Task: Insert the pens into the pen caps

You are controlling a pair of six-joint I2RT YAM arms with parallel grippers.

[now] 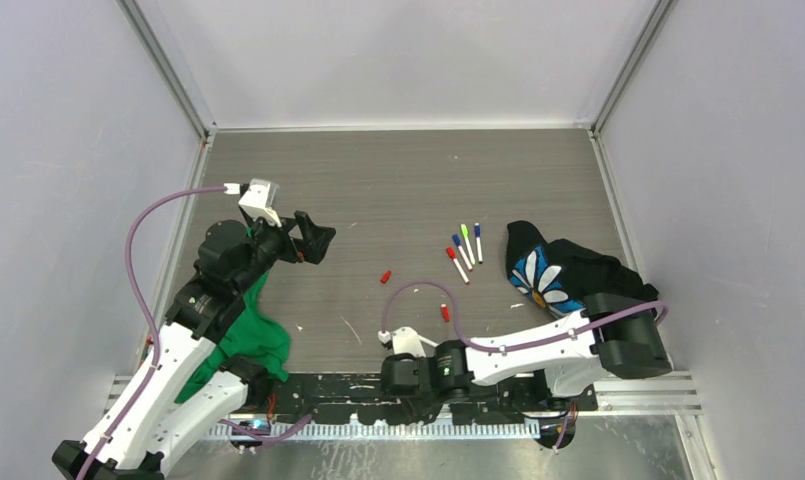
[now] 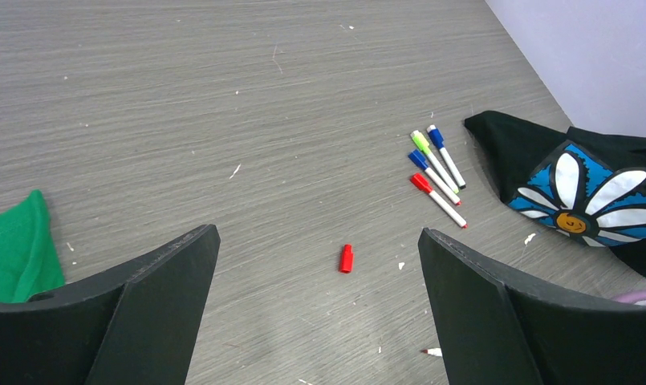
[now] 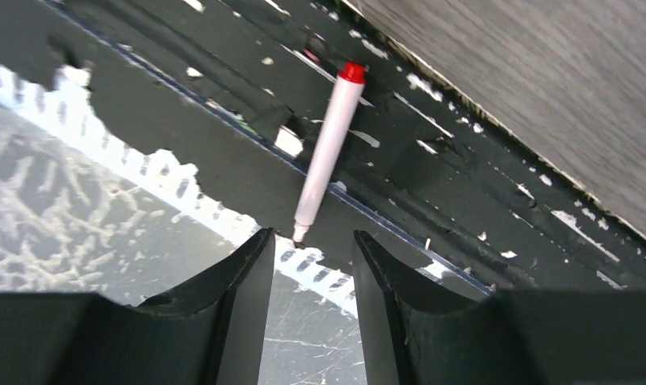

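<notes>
An uncapped white pen with a red end lies on the black strip at the table's front, just beyond the fingertips of my right gripper, which stands open with nothing between them. In the top view that gripper is low at the front centre. My left gripper is open over the left of the table. Red caps lie loose mid-table. Another pen's tip shows low in the left wrist view. Several capped pens in red, blue and green lie together to the right.
A green cloth lies at the left under the left arm. A black cloth with a flower lies at the right. The back and middle of the table are largely clear.
</notes>
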